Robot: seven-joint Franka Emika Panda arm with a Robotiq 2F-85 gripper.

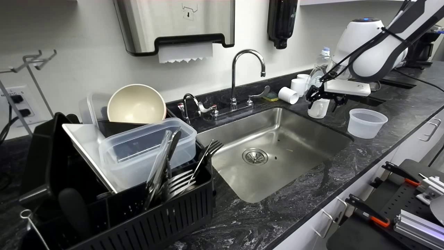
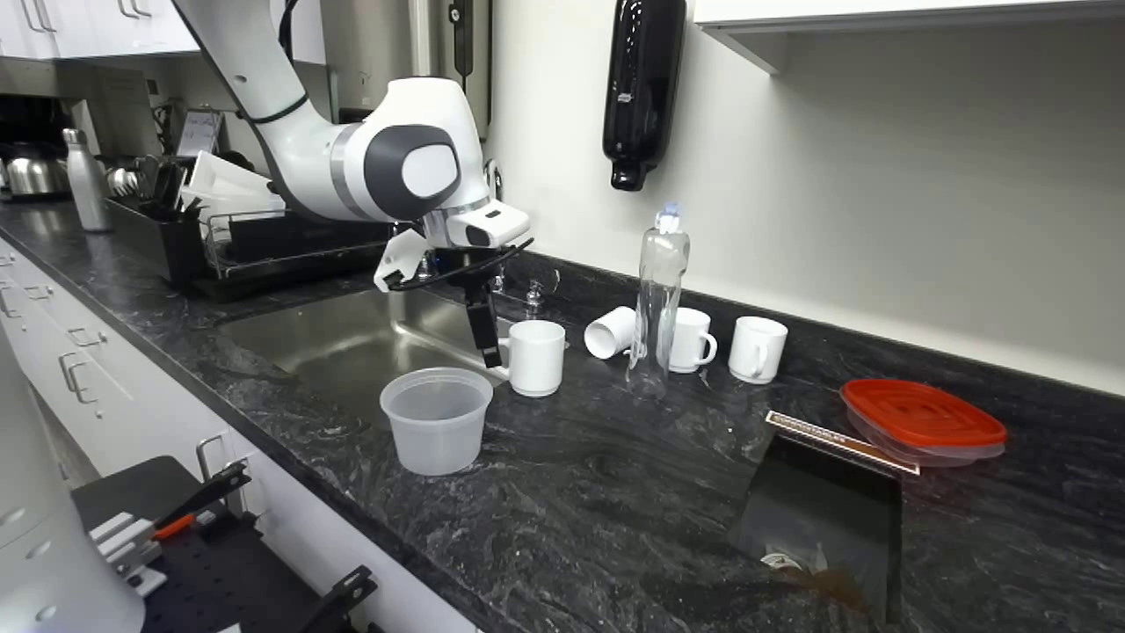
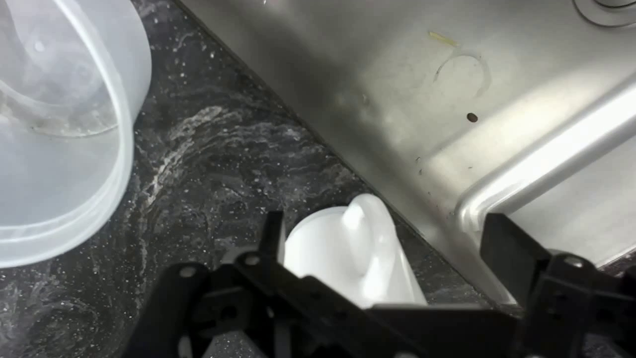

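My gripper is open, its two dark fingers spread wide in the wrist view. A white mug point(image 3: 334, 247) with its handle toward the sink shows between and below the fingers, partly hidden by the gripper's body. In the first exterior view the same mug point(image 1: 318, 109) stands upright on the counter by the sink's right end, the gripper point(image 1: 322, 104) just over it. From the other side, a dark fingertip point(image 2: 492, 357) appears close to the mug point(image 2: 535, 359) on its handle side; whether they touch, I cannot tell.
A clear plastic tub point(image 2: 438, 422) stands near the mug. Behind are a tipped mug point(image 2: 609, 333), a clear bottle point(image 2: 660, 285) and two upright mugs, one of them point(image 2: 757, 349) farther right. The sink point(image 1: 274, 141) lies alongside; a loaded dish rack point(image 1: 166, 221) is beyond it.
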